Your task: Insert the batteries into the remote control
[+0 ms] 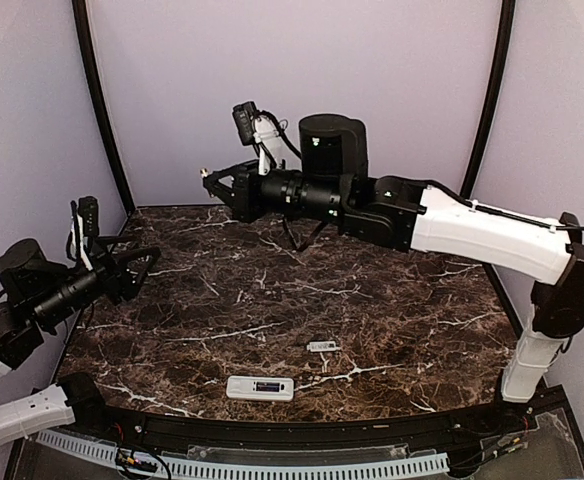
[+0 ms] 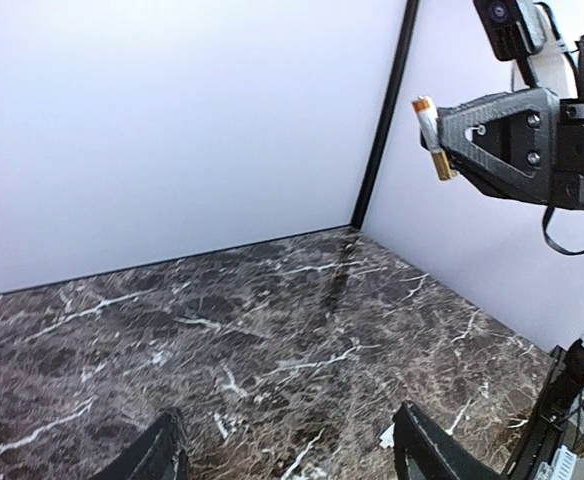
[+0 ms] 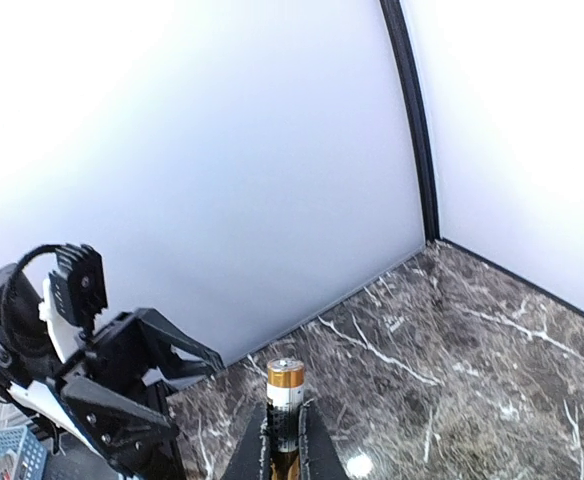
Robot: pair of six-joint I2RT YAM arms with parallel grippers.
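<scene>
A battery [image 3: 285,390] with a copper-coloured end sticks up from my right gripper, which is shut on it. In the left wrist view the same battery [image 2: 433,138] is seen crosswise at the right fingertips, well above the table. My left gripper [image 1: 150,270] is open at the table's left side, its fingers [image 2: 157,455] apart with nothing between them. The white remote control [image 1: 260,388] lies near the front edge, a dark battery slot showing in its face. Behind it to the right is a small white piece [image 1: 323,346], probably the cover.
The marble table [image 1: 402,310] is bare at its middle and back. Pale walls [image 1: 302,60] enclose it at the back and sides. A blue basket [image 3: 12,450] shows at the lower left of the right wrist view.
</scene>
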